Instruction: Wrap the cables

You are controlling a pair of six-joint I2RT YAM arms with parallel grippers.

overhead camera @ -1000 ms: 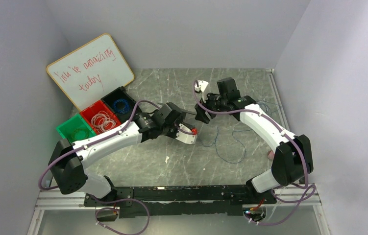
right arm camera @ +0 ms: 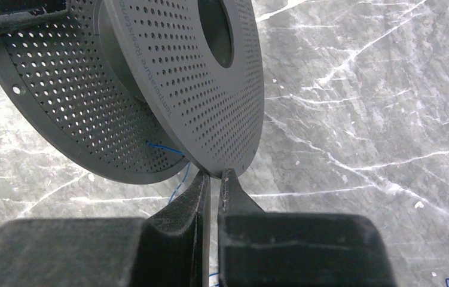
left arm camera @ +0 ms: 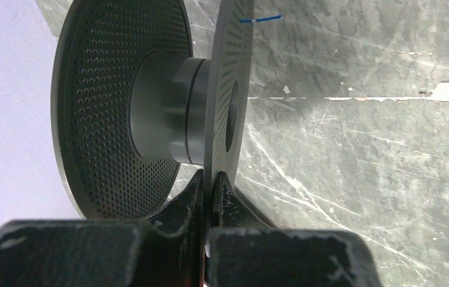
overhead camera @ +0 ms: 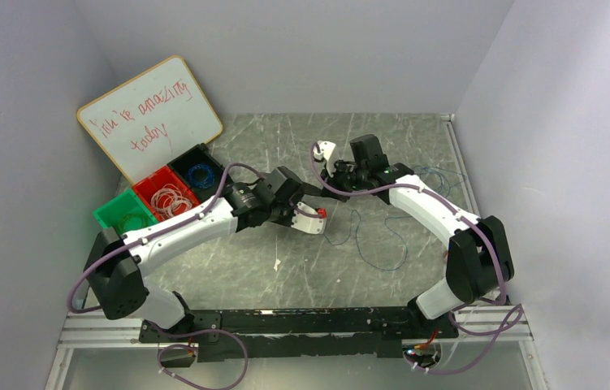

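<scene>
A dark grey spool (left arm camera: 156,107) with perforated flanges is held up off the table between both arms. My left gripper is shut on the rim of one flange. In the right wrist view, my right gripper is shut on the lower rim of a flange (right arm camera: 210,113). A short end of blue cable (left arm camera: 260,19) pokes out through a flange. Between the flanges a blue cable (right arm camera: 165,147) shows and trails downward. On the table, the thin blue cable (overhead camera: 403,248) lies in a loose loop; from above, the arms mostly hide the spool.
Green (overhead camera: 110,213), red (overhead camera: 149,184) and black (overhead camera: 179,165) bins with coiled cables stand at the left, before a whiteboard (overhead camera: 151,118). More loose cable (overhead camera: 435,176) lies at the right edge. The front middle of the table is mostly bare.
My right gripper has moved a little left and toward the front, closer to the left one. More of the grey spool shows between them. The left arm has barely shifted.
</scene>
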